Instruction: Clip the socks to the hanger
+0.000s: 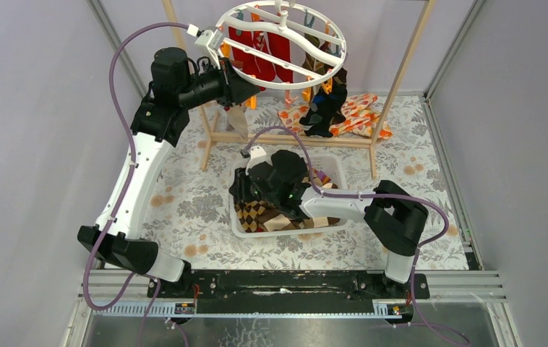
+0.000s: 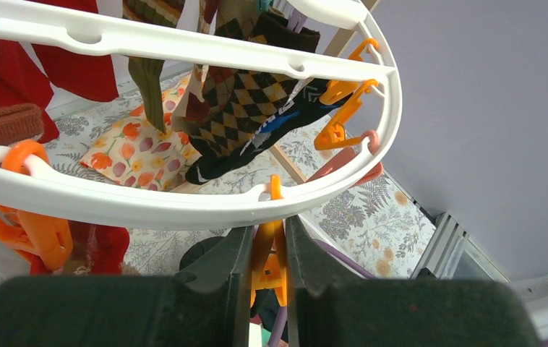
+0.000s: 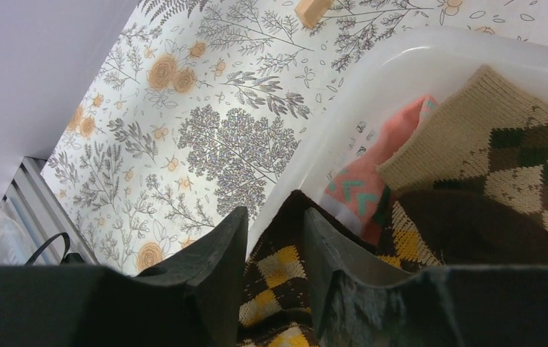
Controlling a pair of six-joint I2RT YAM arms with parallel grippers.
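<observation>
The white round hanger (image 1: 283, 84) carries orange clips, red socks (image 1: 274, 54) and dark patterned socks (image 1: 325, 108). My left gripper is shut on an orange clip (image 2: 275, 189) hanging from the hanger's near rim. My right gripper is down at the edge of the white bin (image 1: 285, 233), its fingers a little apart around a brown-and-yellow checked sock (image 3: 278, 278); whether they grip it is unclear. Beside it in the bin lie a beige checked sock (image 3: 495, 144) and a pink one (image 3: 358, 188).
A wooden stand (image 1: 406, 58) holds the hanger above the patterned floor. An orange floral cloth (image 1: 365, 116) lies behind the stand. Free floor surrounds the bin on both sides.
</observation>
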